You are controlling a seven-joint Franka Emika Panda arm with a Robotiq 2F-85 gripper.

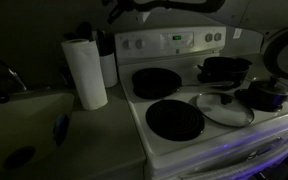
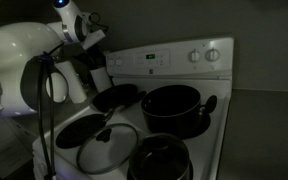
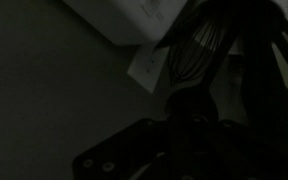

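Observation:
My gripper is dark at the bottom of the wrist view; its fingers look shut, and nothing shows between them. Beyond its tips are a whisk (image 3: 191, 58) and a dark, round-headed utensil (image 3: 191, 102). Whether the fingers touch that utensil cannot be made out. In exterior view 1, a pale utensil holder (image 1: 109, 70) stands behind the paper towel roll (image 1: 86, 75), with dark utensils (image 1: 106, 42) rising from it. The gripper is near the top edge there, above and slightly right of the holder.
On the white stove are a frying pan (image 1: 156, 83), a bare burner (image 1: 174, 120), a glass lid (image 1: 225, 109) and dark pots (image 1: 224, 69). A sink (image 1: 24, 125) lies at left. The light is dim.

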